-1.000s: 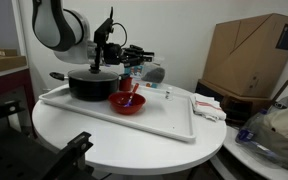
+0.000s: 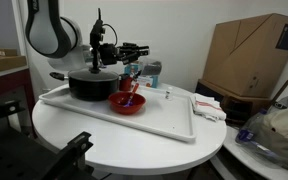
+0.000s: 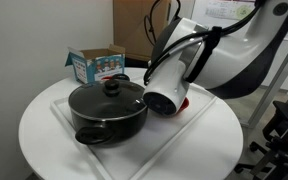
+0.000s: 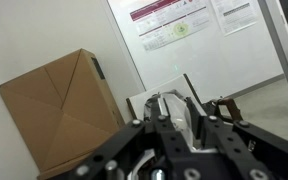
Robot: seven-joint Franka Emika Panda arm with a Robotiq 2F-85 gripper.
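My gripper (image 2: 144, 50) is held roughly level above the table, at the back of the white tray, and points to the right in the first exterior view. Its fingers are too small and dark there to show how they stand. The wrist view has the dark, bolted gripper body (image 4: 184, 152) along the bottom, with a whitish, see-through thing held between the fingers. Below and to the left stands a black lidded pot (image 3: 109, 104). A red bowl (image 2: 127, 107) sits right of the pot, with a reddish, handle-like item (image 2: 134, 90) in it.
The white tray (image 2: 174, 122) has free room on its right side. A folded cloth (image 2: 206, 105) lies at the table's right edge. Behind the pot is an open blue-and-orange box (image 3: 97, 65). A large cardboard box (image 2: 239, 55) and plastic bags (image 2: 281, 128) are off the table.
The arm and the camera on its wrist have shifted somewhat left and down in the first exterior view. The gripper's tilt has changed slightly. Pot and bowl have stayed in place.
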